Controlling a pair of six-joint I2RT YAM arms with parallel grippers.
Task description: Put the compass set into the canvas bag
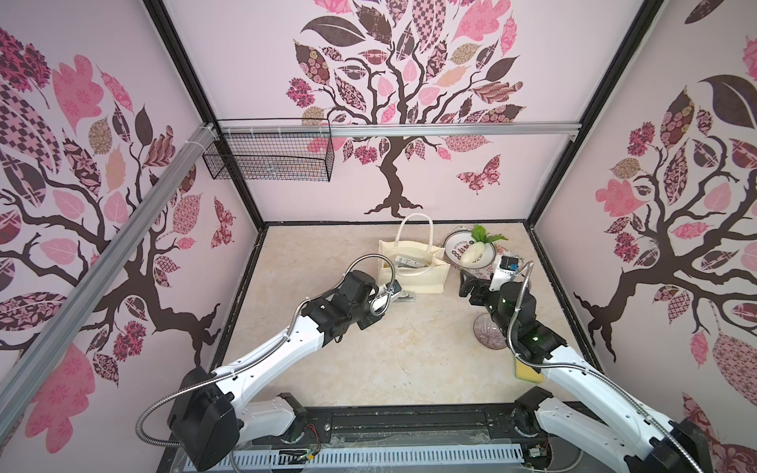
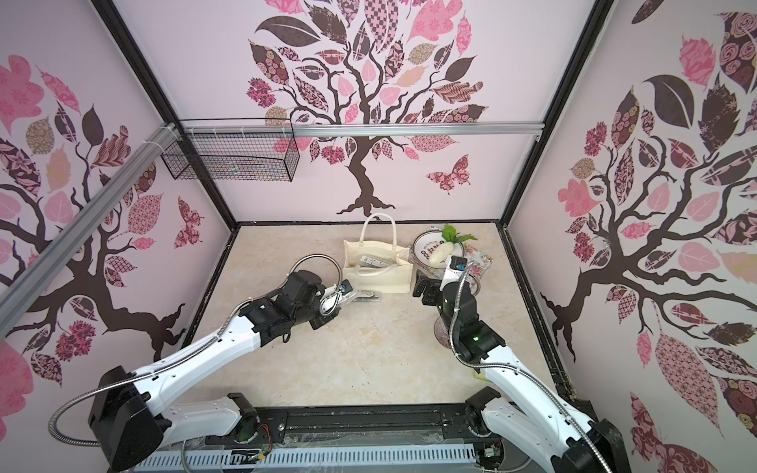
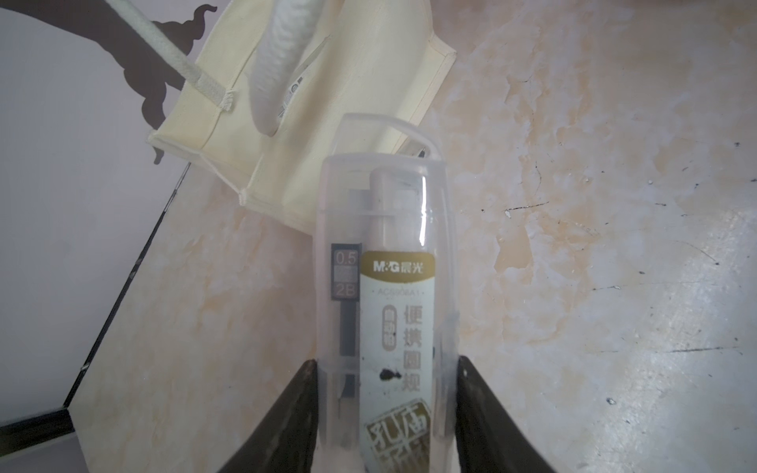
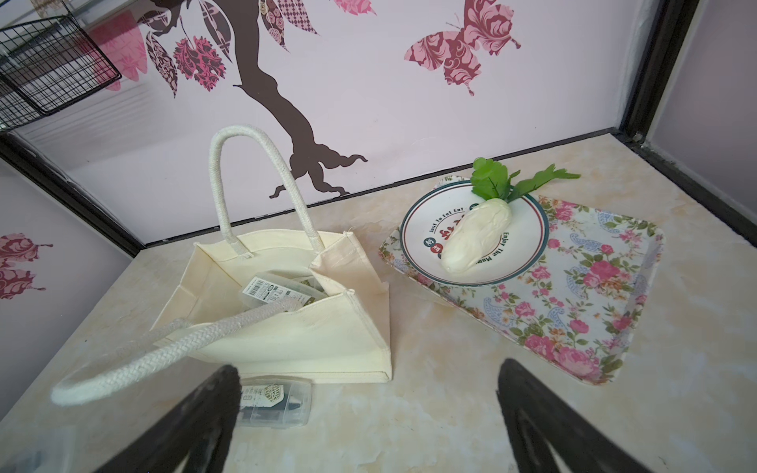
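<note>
A clear compass set (image 3: pixel 398 331) with a white, gold-banded label stands lengthwise between the fingers of my left gripper, which touch it on both sides. The cream canvas bag (image 4: pixel 307 347) with rope handles is upright at the back of the table; a package (image 4: pixel 272 290) shows in its mouth. Another clear case (image 4: pixel 276 402) lies flat on the table against the bag's front. From the top left, my left gripper (image 1: pixel 388 298) is just left of the bag's front. My right gripper is open and empty, to the bag's right.
Right of the bag are a floral tray (image 4: pixel 575 315) and a plate (image 4: pixel 520 260) bearing a white radish (image 4: pixel 477 235). A pinkish glass dish (image 1: pixel 489 332) and a yellow sponge (image 1: pixel 527 370) sit near the right arm. The front middle of the table is clear.
</note>
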